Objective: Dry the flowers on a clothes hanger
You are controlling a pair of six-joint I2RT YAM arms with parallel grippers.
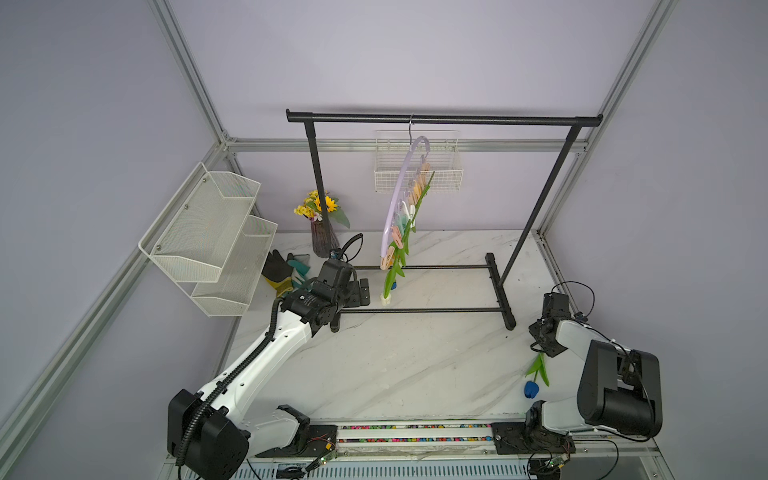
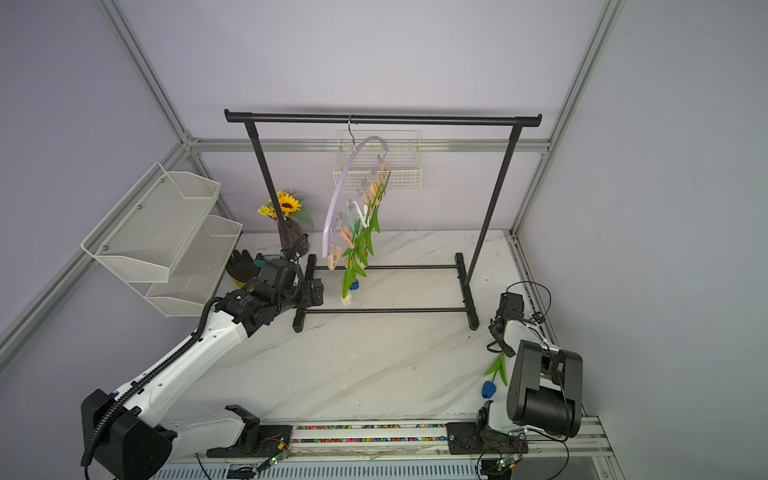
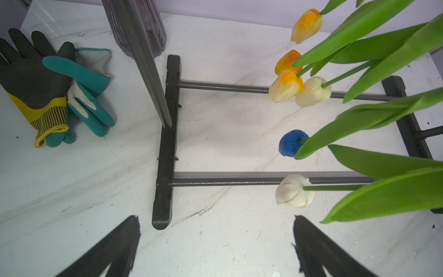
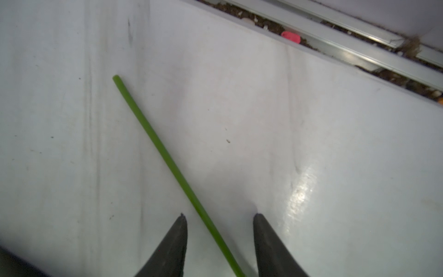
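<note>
A lilac hanger [image 1: 390, 204] with pastel pegs [image 2: 344, 236] hangs on the black rail [image 1: 480, 120], green-leaved tulips clipped along it. In the left wrist view the heads are orange, white [image 3: 294, 191] and blue [image 3: 290, 143]. My left gripper is open and empty, left of the hanging flowers. A loose blue tulip [image 1: 531, 389] lies on the table at the right. My right gripper is open over its green stem [image 4: 161, 147], which runs between the fingertips without being held.
Sunflowers in a vase [image 1: 324, 236], gloves [image 3: 27, 92] and white mesh shelves [image 1: 208, 232] are at the left. A wire basket [image 2: 400, 176] is on the back wall. The table's front middle is clear.
</note>
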